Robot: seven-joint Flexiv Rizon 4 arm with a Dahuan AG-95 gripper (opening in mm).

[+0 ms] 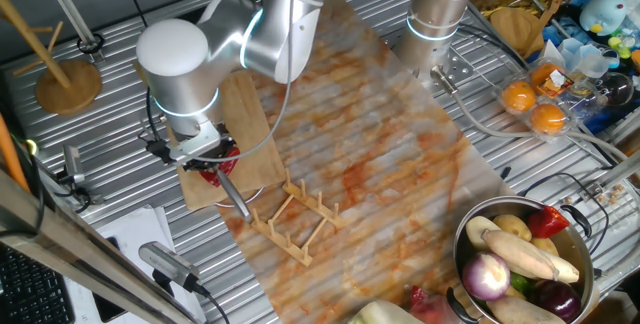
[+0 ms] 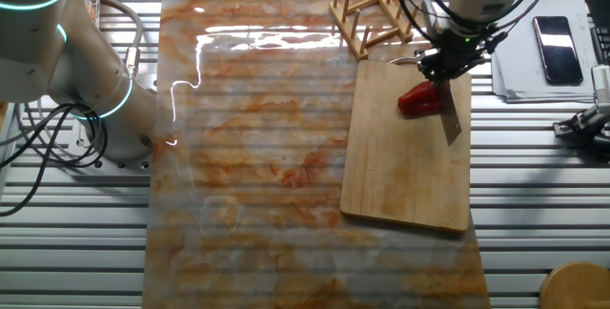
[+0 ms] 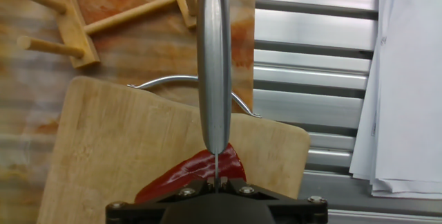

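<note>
A knife is held in my gripper, which is shut on it. The knife's steel handle (image 3: 215,65) points away over the board's far edge in the wrist view. Its flat blade (image 2: 451,123) hangs upright under the gripper in exterior view 2. A red pepper (image 2: 418,100) lies on the wooden cutting board (image 2: 405,175), beside or under the blade at its thick end. The wrist view shows the blade edge-on across the right part of the pepper (image 3: 183,174); whether it cuts in cannot be told. In exterior view 1 the arm hides part of the pepper.
A wooden peg rack (image 1: 297,226) stands just off the board's handle end. A metal pot (image 1: 467,254) full of vegetables sits at the right. Papers and a phone (image 2: 558,50) lie beside the board. The marbled sheet (image 2: 257,175) has a wide clear area.
</note>
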